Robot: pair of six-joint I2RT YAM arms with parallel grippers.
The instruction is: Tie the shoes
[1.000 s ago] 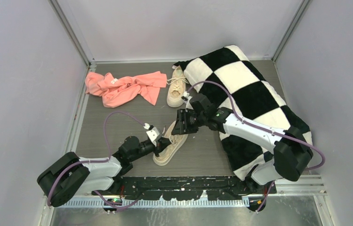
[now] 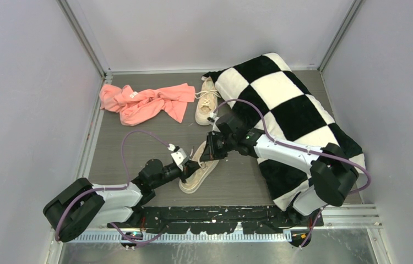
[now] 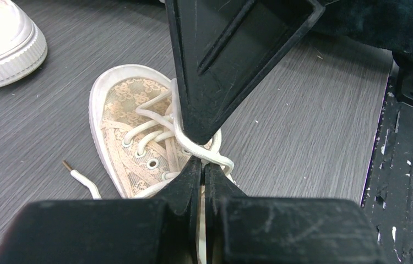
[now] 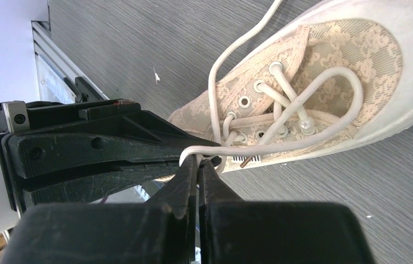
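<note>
A beige lace sneaker lies at the front centre, both grippers meeting over its lacing. My left gripper is shut, its tips at a white lace that crosses over them; whether lace is pinched between them is unclear. My right gripper is shut too, angled down from the right beside the left one, with the lace looped across the tips. A second sneaker with white laces lies farther back.
A pink cloth lies at back left. A black-and-white checkered cushion fills the right side. Bare grey floor shows at left.
The right arm has shifted slightly left and down toward the left gripper since a second ago. My left arm looks still.
</note>
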